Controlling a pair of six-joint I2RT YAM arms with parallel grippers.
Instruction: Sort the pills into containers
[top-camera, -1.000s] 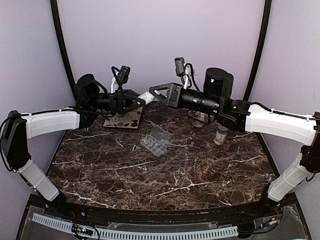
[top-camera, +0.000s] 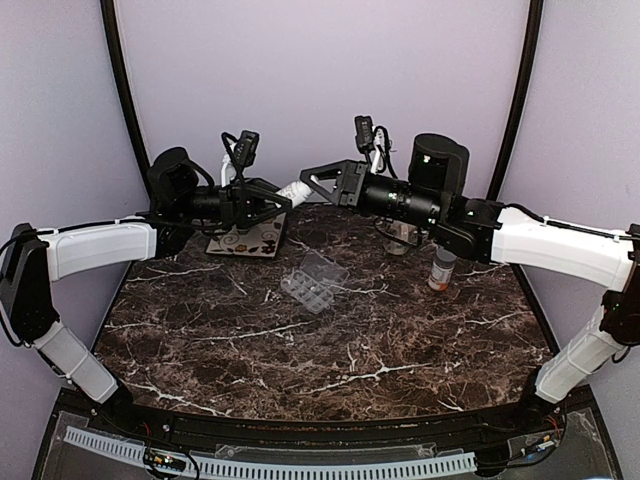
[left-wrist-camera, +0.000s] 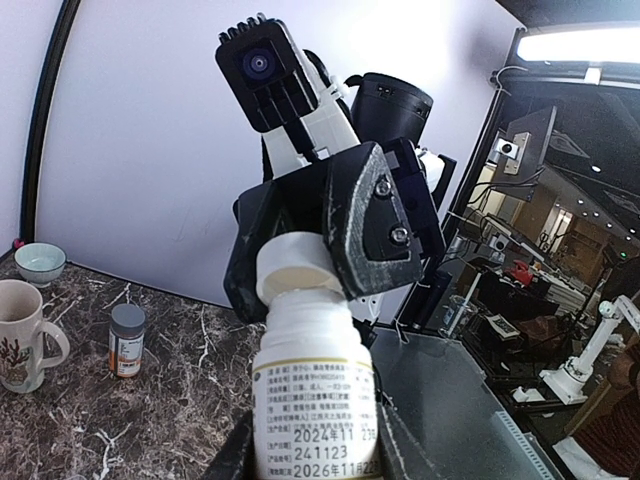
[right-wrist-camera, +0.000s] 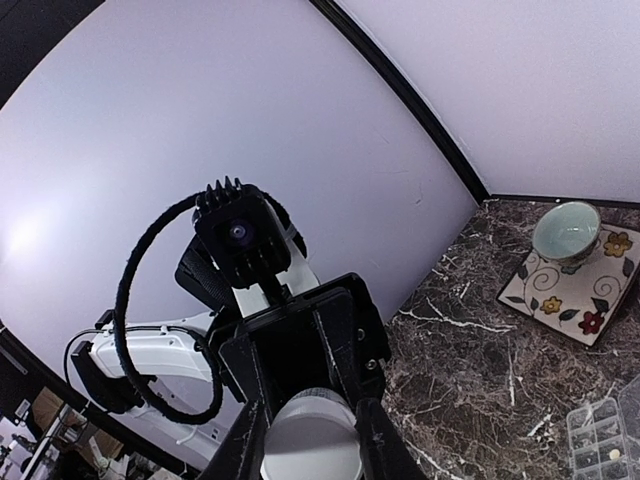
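Note:
A white pill bottle (top-camera: 295, 193) with a printed label is held in the air between the two arms. My left gripper (top-camera: 272, 197) is shut on its body, whose label (left-wrist-camera: 315, 415) faces the left wrist camera. At the other end, my right gripper (top-camera: 325, 182) is shut on the white cap (left-wrist-camera: 298, 262). Below the cap the bottle's white neck (left-wrist-camera: 303, 303) is visible; I cannot tell how far the threads are engaged. From the right wrist, the round cap top (right-wrist-camera: 312, 450) shows between the fingers. The clear pill organizer (top-camera: 308, 288) lies open on the table.
At the right stands another pill bottle (top-camera: 442, 268), with a mug (left-wrist-camera: 20, 335) near it. A pale green bowl (right-wrist-camera: 567, 232) rests on a floral tile (right-wrist-camera: 560, 300) at the back left. The front of the marbled table (top-camera: 330, 370) is clear.
My right gripper has turned slightly, its top-mounted camera shifting a little to the right. The left arm and the things on the table look unchanged.

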